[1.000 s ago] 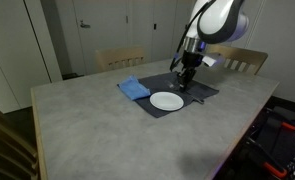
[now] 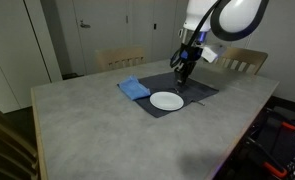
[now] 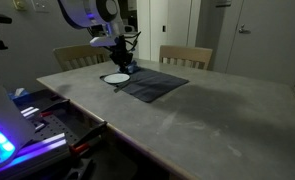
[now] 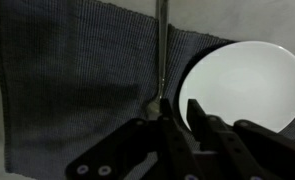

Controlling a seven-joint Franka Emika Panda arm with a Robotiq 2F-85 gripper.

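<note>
A white plate (image 4: 242, 84) rests on a dark woven mat (image 4: 77, 70). Beside the plate, a thin metal utensil (image 4: 161, 60) lies on the mat, running away from me. Seen from the wrist, my gripper is partly open, its two fingertips apart with nothing visible between them. They overlap the plate's near-left edge in that view, close to the utensil's wide end. In exterior view 1, the gripper (image 2: 179, 84) hangs above the mat, behind the plate (image 2: 167, 101). A folded blue cloth (image 2: 134, 88) lies at the mat's left part.
Wooden chairs (image 2: 137, 61) stand behind the table. Much of the grey tabletop (image 2: 82, 125) is bare, left of the mat in exterior view 1. In exterior view 2 the mat (image 3: 157, 86) has clear table to its right.
The arm has risen from low over the mat to a higher position. Plate, cloth and mat stay where they were.
</note>
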